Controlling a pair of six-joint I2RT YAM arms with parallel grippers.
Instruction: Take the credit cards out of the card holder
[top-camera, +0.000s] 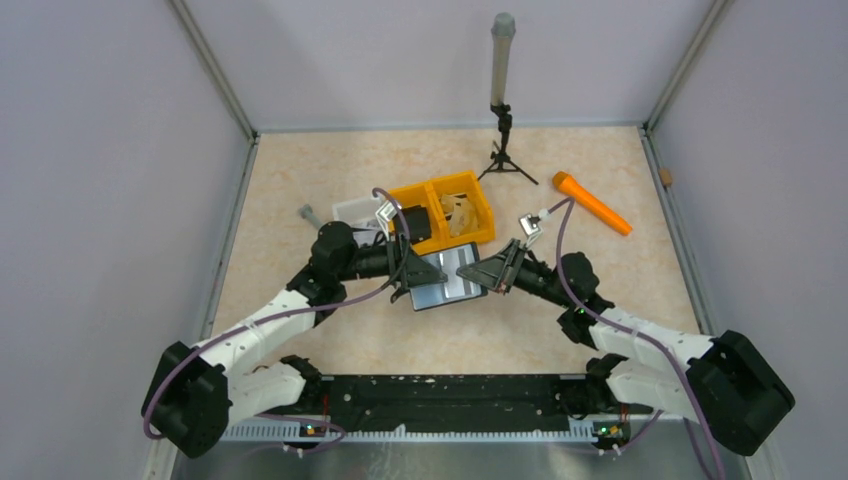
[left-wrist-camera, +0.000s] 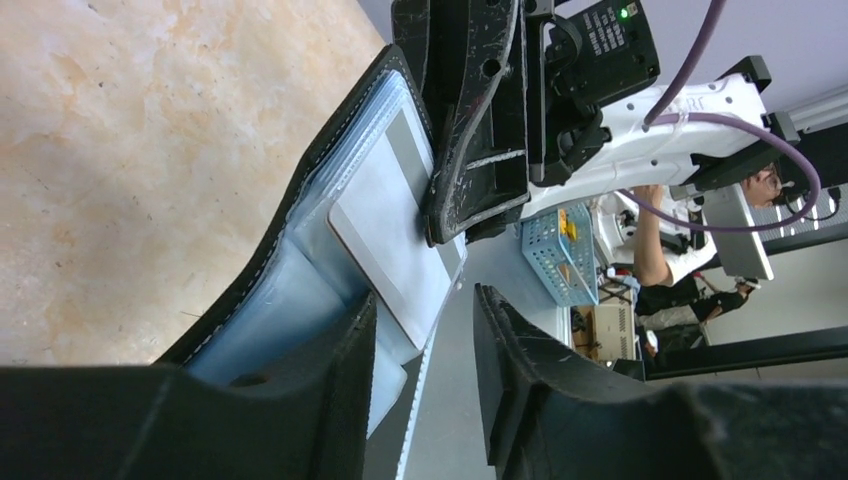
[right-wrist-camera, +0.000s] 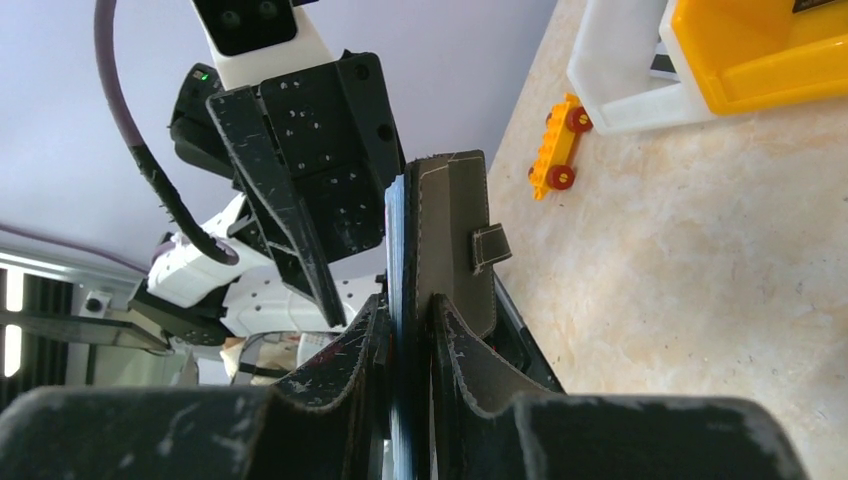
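An open card holder (top-camera: 432, 294) is held upright-to-tilted between both grippers over the table's middle, showing clear sleeves and a white card (left-wrist-camera: 385, 230) with a grey stripe. My left gripper stands part open near the card's lower edge; whether anything is between its fingers is unclear. My right gripper has the holder between its fingers, whose dark leather back with a strap (right-wrist-camera: 490, 245) shows in the right wrist view.
Yellow bins (top-camera: 470, 235) and a white container (right-wrist-camera: 630, 108) stand behind. A toy car (right-wrist-camera: 552, 150) is at the left, in front of the white container, and an orange microphone (top-camera: 590, 200) and a tripod (top-camera: 501, 160) are at the back. The front of the table is clear.
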